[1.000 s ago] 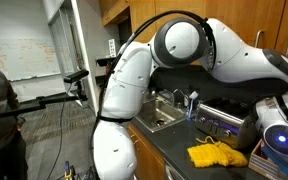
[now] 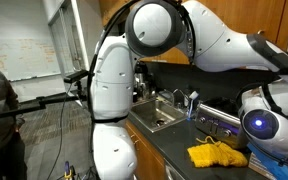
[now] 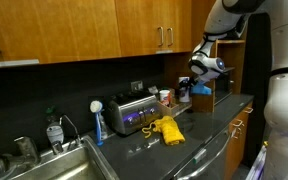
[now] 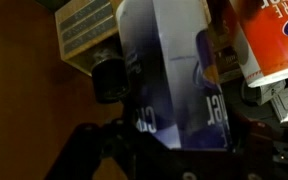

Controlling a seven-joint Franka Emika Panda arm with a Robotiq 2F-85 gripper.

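A white container with blue-purple panels and dark lettering fills the middle of the wrist view. My gripper is open, its dark fingers low in that view with the container's near end between them; whether they touch it is hard to tell. In exterior view 2 the gripper is at the far right end of the counter, by the wooden shelf. Exterior view 1 shows the arm's wrist at the right edge, with the fingertips hidden.
An orange-and-white can is close by the container on the right. A dark round cap lies to its left. On the counter are a yellow cloth and a silver toaster; the counter's front is clear.
In exterior view 1 the arm's wrist has shifted left and slightly up and turned, bringing more of it into view. The yellow cloth and toaster stay put.
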